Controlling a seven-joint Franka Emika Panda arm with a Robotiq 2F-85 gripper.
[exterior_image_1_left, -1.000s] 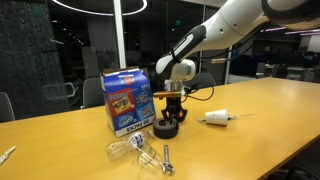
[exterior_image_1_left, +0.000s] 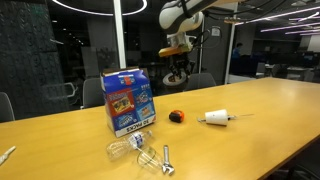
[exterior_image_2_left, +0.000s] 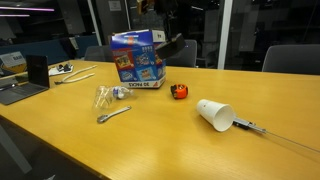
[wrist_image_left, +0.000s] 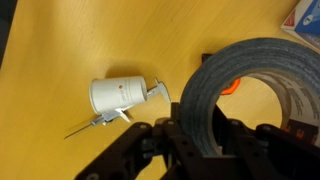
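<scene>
A dark roll of tape (wrist_image_left: 203, 82) fills the right of the wrist view, with my gripper shut on its rim. In exterior view 1 the gripper (exterior_image_1_left: 179, 70) is high above the table, behind and above a small red-orange and black object (exterior_image_1_left: 177, 116). The tape roll (exterior_image_2_left: 170, 47) also shows in exterior view 2, tilted and clear of the tabletop, close to the snack box (exterior_image_2_left: 138, 60). From the wrist, the roll partly hides the red-orange object (wrist_image_left: 232, 87).
A white cup (exterior_image_1_left: 216, 117) lies on its side with a caliper (exterior_image_2_left: 245, 124) beside it. Toward the front are a wrench (exterior_image_1_left: 167, 158) and clear or wire items (exterior_image_1_left: 130, 146). Bare tabletop (exterior_image_1_left: 260, 130) extends to the right.
The arm has risen with the tape roll, from beside the box at table height to well above the table. The red-orange object behind it is now uncovered.
</scene>
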